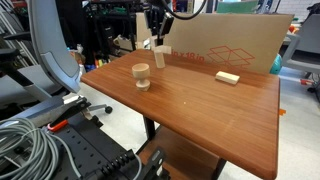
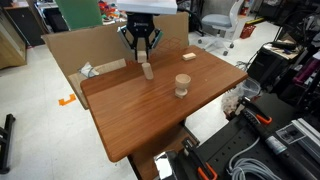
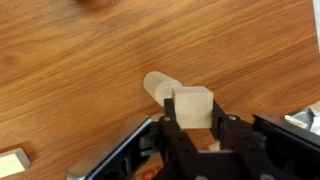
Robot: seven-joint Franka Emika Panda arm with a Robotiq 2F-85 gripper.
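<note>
My gripper is shut on a small pale block (image 3: pixel 193 103), whose squarish face shows in the wrist view. In exterior view 2 the gripper (image 2: pixel 142 52) hangs over the far part of the wooden table (image 2: pixel 125 108). Below the held block, a pale cylinder (image 3: pixel 161 86) stands on the table. This cylinder (image 1: pixel 160 58) is upright in exterior view 1, close under the gripper. Whether the held block touches it, I cannot tell.
A pale cup-shaped object (image 1: pixel 141 75) stands nearer the table's front edge. Another white block (image 1: pixel 227 78) lies flat by the back edge. Cardboard (image 1: pixel 225 42) stands up behind the table. The table's left part is clear in exterior view 2.
</note>
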